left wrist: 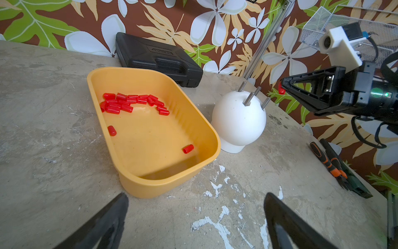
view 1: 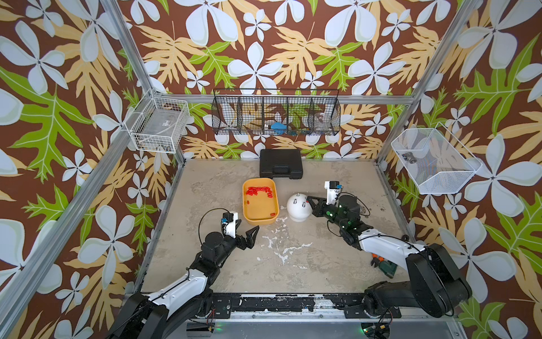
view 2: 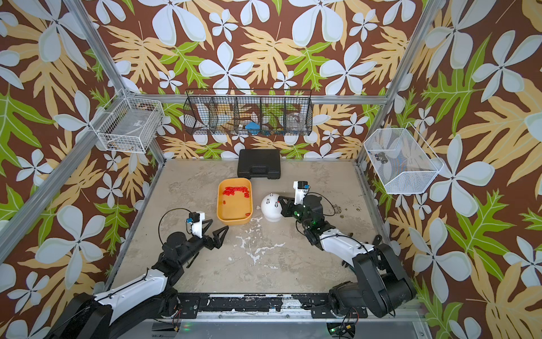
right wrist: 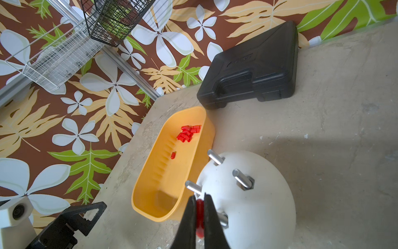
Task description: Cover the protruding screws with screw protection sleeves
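A white ball on a base (left wrist: 238, 120) carries several upright bare metal screws (right wrist: 242, 176) on its top. My right gripper is shut on a red sleeve, held just beside and above the ball's right side; in the right wrist view it overlaps the screws, so contact is unclear. A yellow bin (view 1: 260, 209) left of the ball holds several loose red sleeves (left wrist: 124, 108). My left gripper (view 1: 248, 237) stands open and empty at the bin's near side, low over the table.
A black case (view 1: 280, 163) lies behind the bin. Pliers and other tools (left wrist: 331, 164) lie at the right edge. Wire baskets (view 1: 275, 113) hang on the frame. The front middle of the table is clear.
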